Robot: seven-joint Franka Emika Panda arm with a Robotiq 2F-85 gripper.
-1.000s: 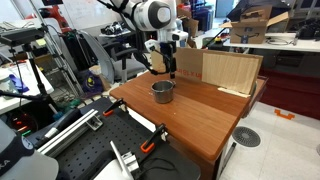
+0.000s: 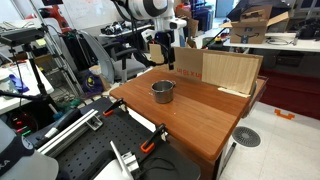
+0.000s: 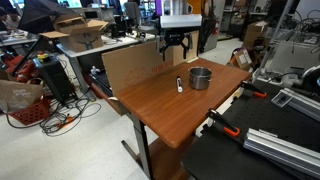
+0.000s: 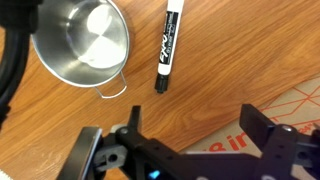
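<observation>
A metal pot (image 2: 162,95) stands on the wooden table (image 2: 205,125); in the wrist view the pot (image 4: 70,62) shows an empty inside and a thin wire handle. Beside it lies a white marker (image 4: 168,42) with a black end, and exterior view 2 also shows the marker (image 3: 179,85) on the bare wood. Above the table hangs my gripper, its fingers wide apart with nothing between them. Marker and pot are both ahead of the fingertips in the wrist view, clear of them. In exterior view 1 I cannot make out the marker.
Cardboard panels (image 3: 137,64) stand along the table's edge, and a printed cardboard piece (image 4: 275,125) shows near my right finger. A black worktop (image 2: 95,145) with orange-handled clamps (image 2: 154,138) adjoins the table. Much of the tabletop is clear.
The arm has risen away from the table, and the gripper is now higher above the pot's far side. Pot and table look unmoved.
</observation>
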